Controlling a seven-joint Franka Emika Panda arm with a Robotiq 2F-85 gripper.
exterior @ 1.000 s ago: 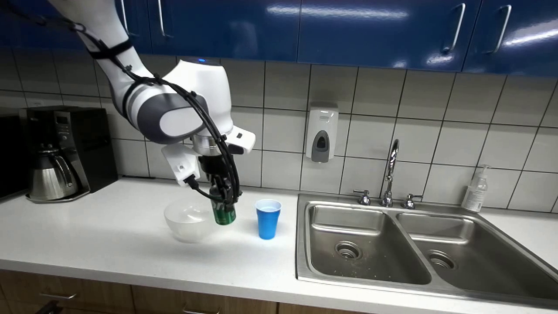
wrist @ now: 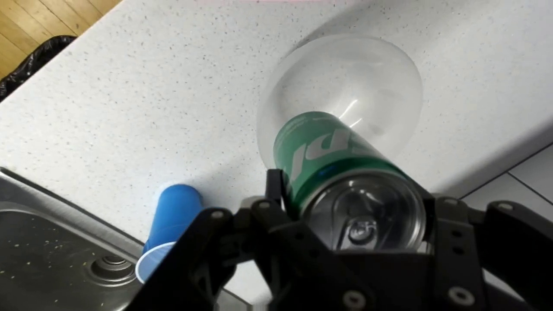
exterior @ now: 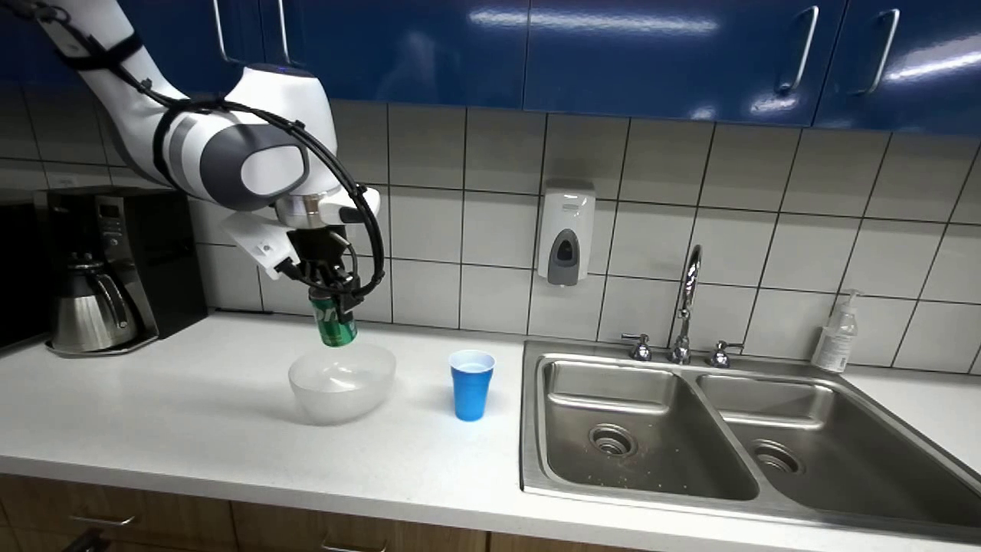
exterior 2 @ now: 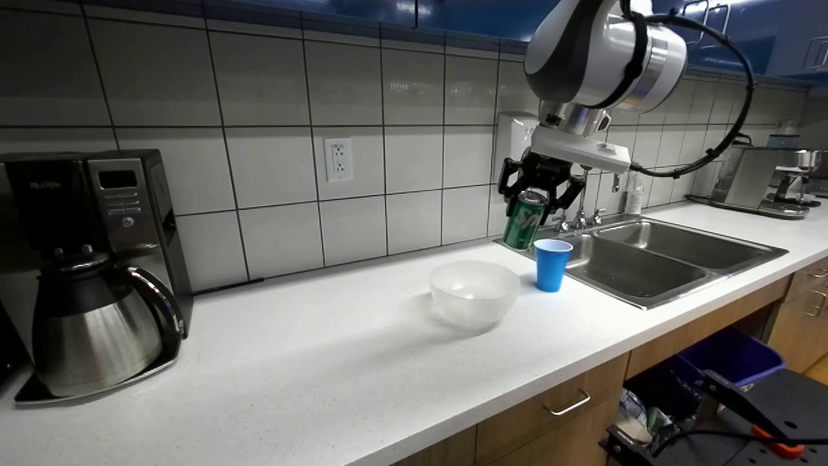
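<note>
My gripper (exterior 2: 537,198) is shut on a green soda can (wrist: 326,150), with a finger on either side near its top. In the wrist view the silver lid with its pull tab faces the camera. Below the can, a translucent white bowl (exterior: 342,385) stands on the counter and looks empty. The can hangs slightly tilted, its lower end above the bowl's far side in exterior view 1; exterior view 2 shows it above the counter, up and to the right of the bowl. A blue cup (exterior: 470,386) stands upright to the right of the bowl.
A steel double sink (exterior: 644,423) with a faucet (exterior: 685,303) lies right of the cup. At the left end stands a coffee maker (exterior 2: 101,272). Blue cabinets (exterior: 644,55) hang above. The counter (exterior 2: 310,349) is clear between coffee maker and bowl.
In exterior view 1, the arm has moved left and up with the can, from between the bowl and the cup to above the bowl. Bowl and cup have stayed in place.
</note>
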